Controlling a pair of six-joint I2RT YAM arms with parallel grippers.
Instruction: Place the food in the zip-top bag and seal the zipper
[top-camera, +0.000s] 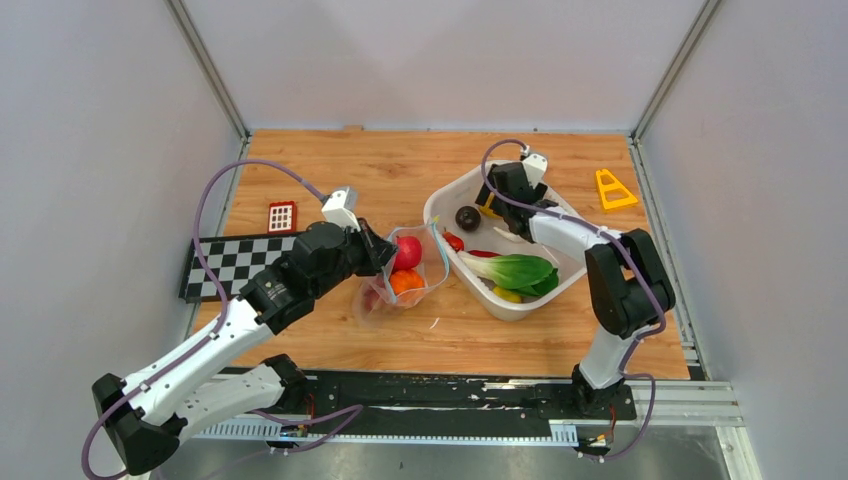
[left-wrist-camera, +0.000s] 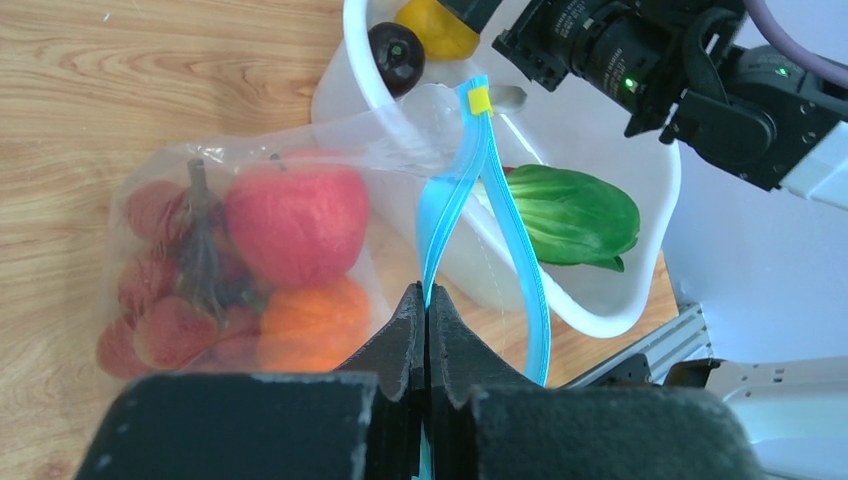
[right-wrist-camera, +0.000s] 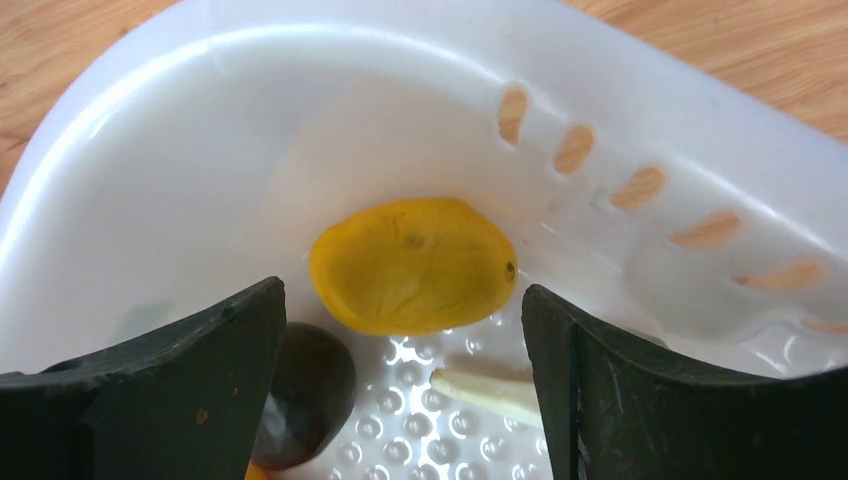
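The clear zip top bag lies with its blue-edged mouth spread apart. Inside it show a red round fruit, an orange one and a bunch of reddish grapes. My left gripper is shut on the bag's blue zipper edge. Over the far end of the white basket hangs my right gripper, open, its fingers apart with nothing gripped. A yellow food piece lies on the basket floor just beyond the fingertips, between them in the right wrist view.
In the basket are a dark round fruit, a green leafy vegetable and red peppers. A checkered board and a yellow frame lie to the sides. The table behind the bag is clear.
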